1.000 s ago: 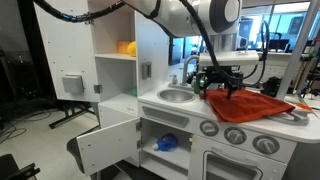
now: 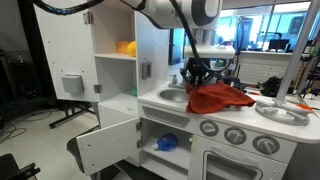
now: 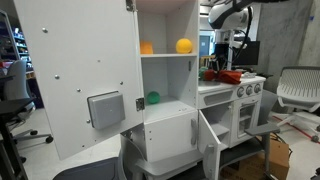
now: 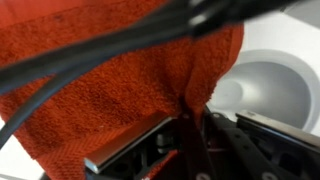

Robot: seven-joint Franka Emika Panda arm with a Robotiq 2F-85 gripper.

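Observation:
A red cloth point(image 2: 218, 97) lies bunched on the play kitchen's counter, just right of the sink, its left part drawn up toward my gripper point(image 2: 204, 82). My gripper is shut on the cloth, with the fold running up between its fingers. In the wrist view the cloth point(image 4: 110, 95) fills the left and middle, and the sink basin point(image 4: 265, 90) shows at the right. Far off in the second exterior view, the cloth point(image 3: 230, 76) is a small red patch on the counter.
The sink point(image 2: 172, 95) is beside the cloth on its left. An open cabinet door point(image 2: 110, 145) juts out in front, and a blue object point(image 2: 166, 142) sits on the lower shelf. An orange block and a yellow ball point(image 3: 184, 46) stand on the upper shelf. Stove burners point(image 2: 282, 112) occupy the counter's right.
My gripper has moved left toward the sink, pulling the cloth with it. The cloth, spread flatter across the counter before, is now gathered and partly lifted.

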